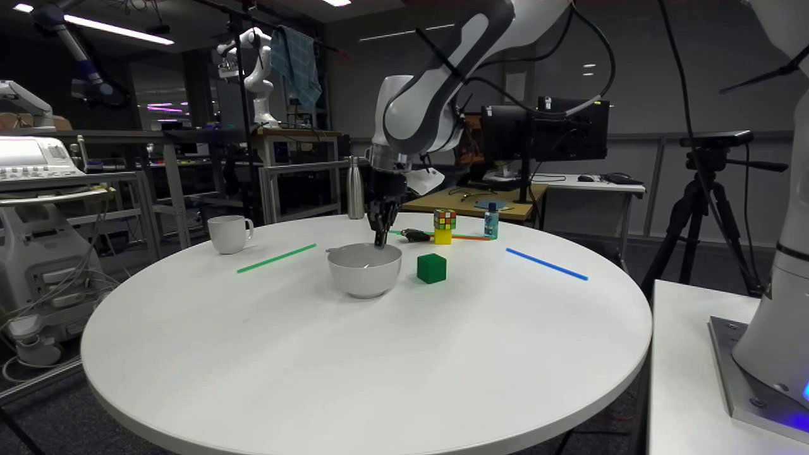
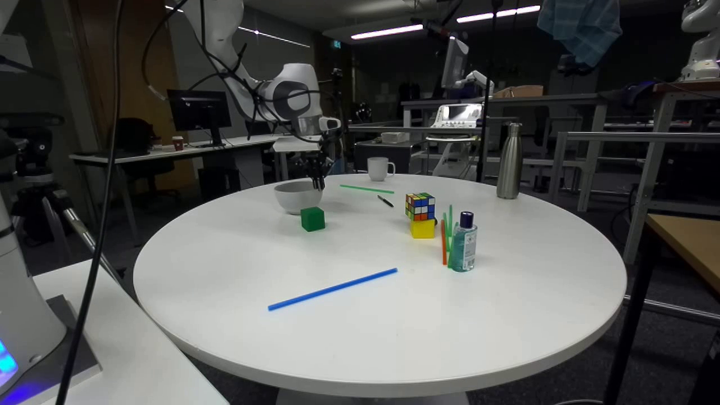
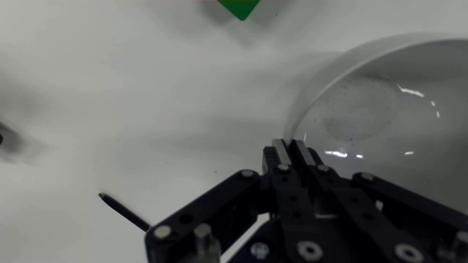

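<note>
A light grey bowl (image 1: 364, 274) stands upright on the white table. My gripper is shut on the bowl's far rim, with one finger outside the wall and the other inside. In the wrist view the bowl (image 3: 364, 105) fills the right side, and its inside looks empty apart from glints and small specks. From the second exterior side, the gripper (image 2: 318, 183) reaches down to the right edge of the bowl (image 2: 297, 198). The bowl's base rests on the table.
Close by the bowl sits a green cube (image 1: 431, 268). A dark pen (image 2: 385, 201) lies near the gripper. Further off are a white mug (image 1: 229, 234), a Rubik's cube (image 2: 419, 206) on a yellow block (image 2: 422, 229), a bottle (image 2: 464, 243) and several straws. The table's front is clear.
</note>
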